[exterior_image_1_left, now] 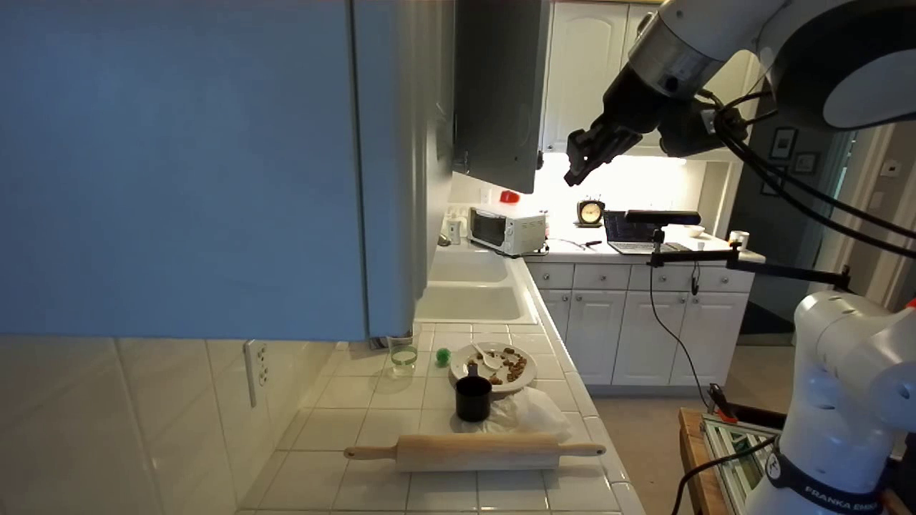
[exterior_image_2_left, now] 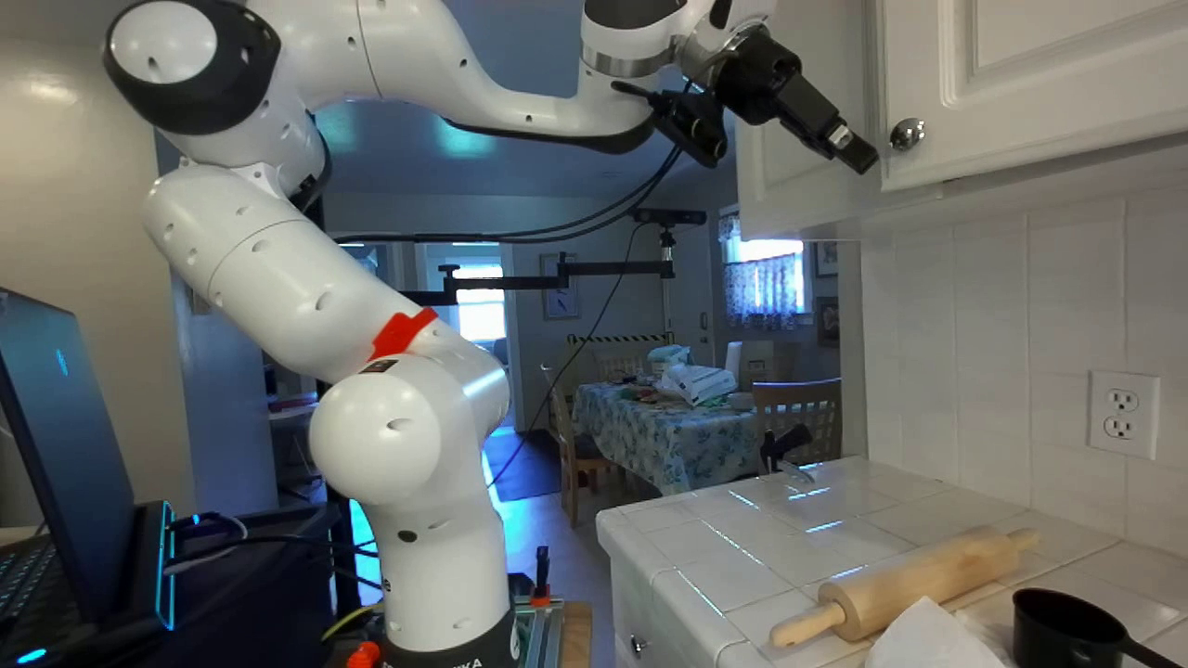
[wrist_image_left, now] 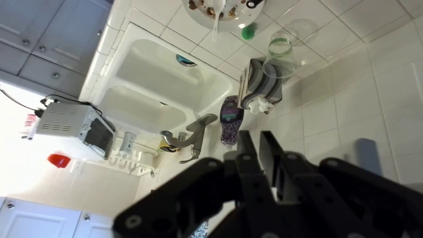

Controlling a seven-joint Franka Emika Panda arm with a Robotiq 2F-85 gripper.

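Note:
A cabinet door (exterior_image_1_left: 502,94) stands open high above the counter, its knob (exterior_image_1_left: 539,160) by the lower edge. Another angle shows its white front (exterior_image_2_left: 1036,78) and round knob (exterior_image_2_left: 908,134). My gripper (exterior_image_1_left: 573,169) hangs in the air just to the right of the door's edge; in the second exterior view the gripper (exterior_image_2_left: 858,154) appears left of the knob, with a small gap between. From the wrist, my gripper has its fingers close together, a narrow gap between them, and no object visible there. How far they are closed is unclear.
Below are a rolling pin (exterior_image_1_left: 476,452), a black cup (exterior_image_1_left: 473,399), a plate of food (exterior_image_1_left: 525,383), a glass (exterior_image_1_left: 403,359) and the sink (exterior_image_1_left: 525,302). A soap bottle (wrist_image_left: 232,115) and tissue box (wrist_image_left: 253,81) stand near the wall.

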